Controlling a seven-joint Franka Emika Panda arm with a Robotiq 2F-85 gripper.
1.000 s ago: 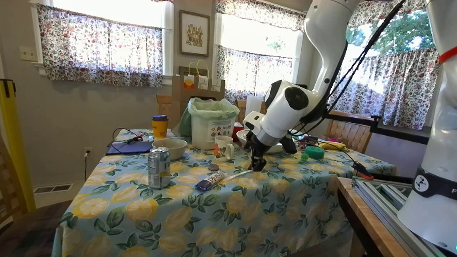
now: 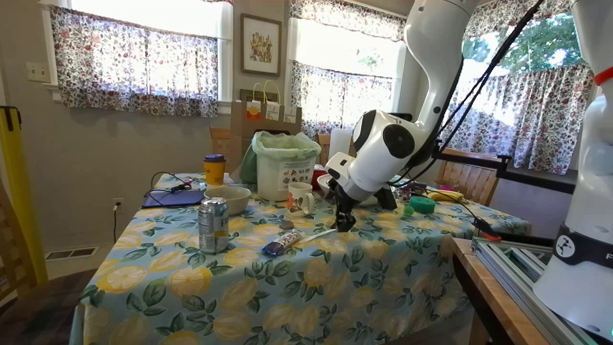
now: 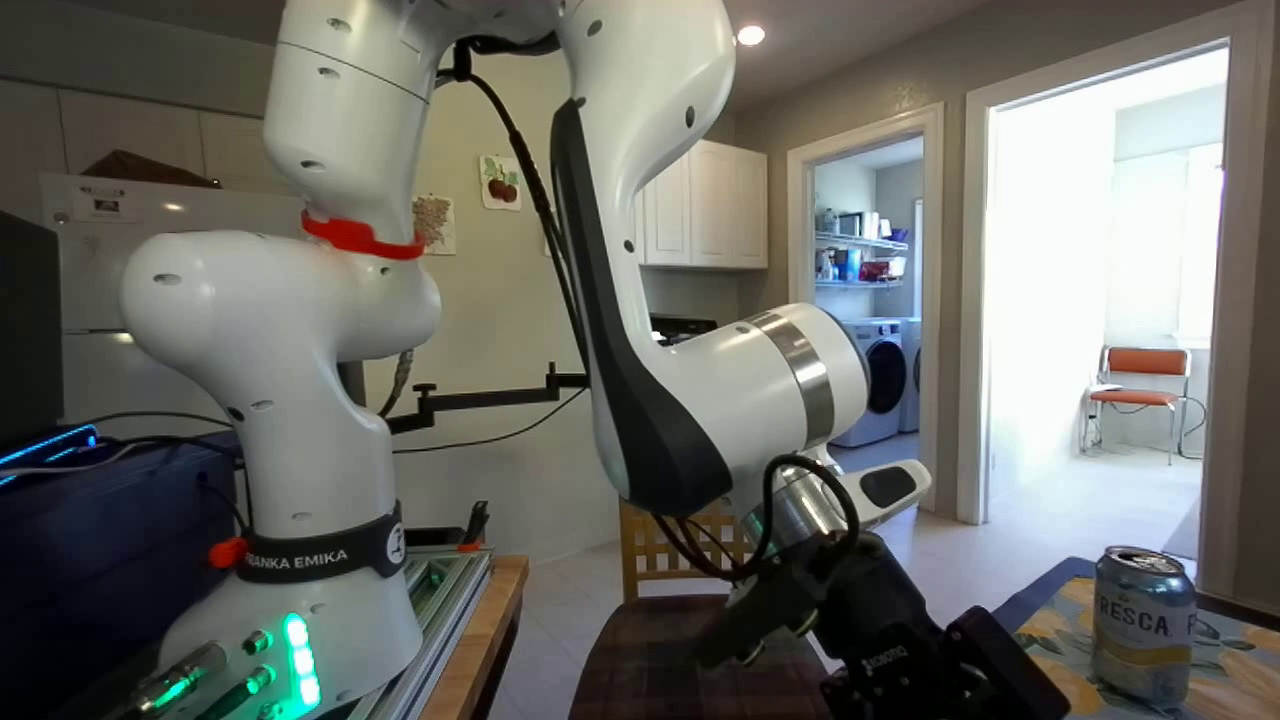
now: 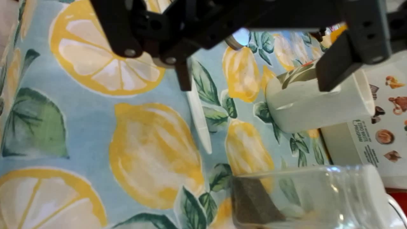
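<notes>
My gripper is open, with a wide gap and nothing held between its fingers. In exterior view 1, it hangs low over the tablecloth, just right of a thin white utensil (image 2: 317, 235). The wrist view shows that utensil (image 4: 200, 118) lying flat, its upper part hidden behind one dark finger (image 4: 185, 76). A white mug (image 4: 320, 105) with a printed pattern appears partly behind the other finger (image 4: 337, 65). Exterior view 1 has the mug (image 2: 297, 200) upright, behind and left of the gripper. A wrapped snack (image 2: 281, 244) lies by the utensil's left end.
A clear glass container (image 4: 297, 198) is low in the wrist view. The silver can (image 2: 213, 225), pale bowl (image 2: 231, 201), yellow cup (image 2: 215, 170) and lined white bin (image 2: 281, 172) stand leftward. A green round object (image 2: 422, 204) sits right. The front-left cloth is clear.
The arm and gripper have shifted very slightly left and down in exterior view 1. The objects on the table have stayed in place.
</notes>
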